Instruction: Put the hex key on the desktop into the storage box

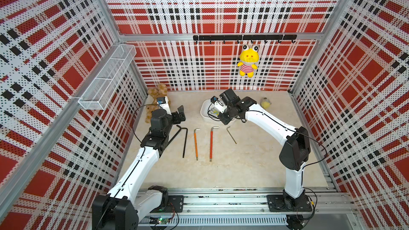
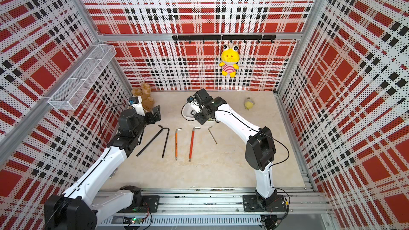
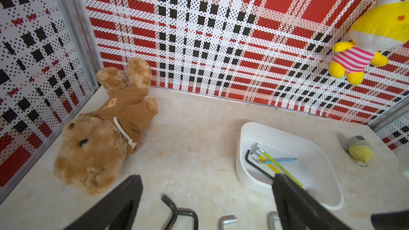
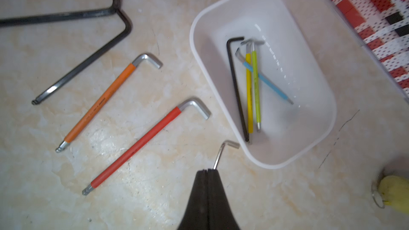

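The white storage box (image 4: 289,123) holds black, yellow, green and light-blue hex keys. On the desktop outside lie two black hex keys (image 4: 76,72), an orange one (image 4: 102,100), a red one (image 4: 151,134) and a small silver one (image 4: 219,153) beside the box. My right gripper is shut, raised above the small key and box front, with nothing seen between its fingers; the key runs out of sight behind them. My left gripper stands open above the left part of the desk, near the black keys.
A teddy bear (image 3: 98,149) lies at the back left, a small yellow object (image 3: 357,149) at the back right. A yellow plush frog (image 1: 248,61) hangs on the back wall, a wire basket (image 1: 106,78) on the left. The front right desktop is clear.
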